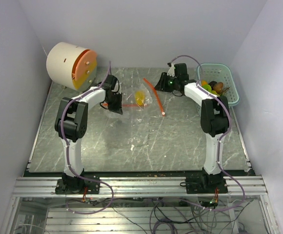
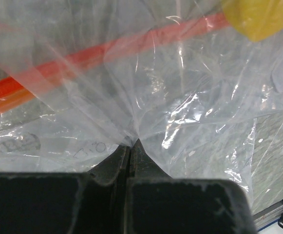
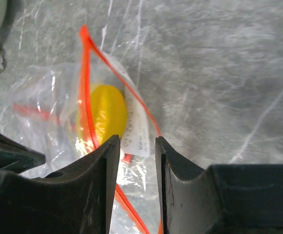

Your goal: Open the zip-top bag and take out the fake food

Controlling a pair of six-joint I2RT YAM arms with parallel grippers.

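A clear plastic bag (image 2: 190, 107) is partly raised from the table, its mouth open, with a yellow piece of fake food (image 1: 140, 97) inside it. Its orange zip strip (image 1: 156, 99) runs along the right end; in the right wrist view the two orange edges (image 3: 85, 87) stand apart, leaving a gap at the mouth. My left gripper is shut on gathered bag film, left of the yellow food. To the right of the strip, my right gripper is part open; its fingers straddle one orange edge in view, and whether they touch it cannot be told.
A pale green basket (image 1: 235, 92) of fake food stands at the far right, partly behind the right arm. A cream drum with an orange disc (image 1: 66, 66) sits at the back left. The front table is clear.
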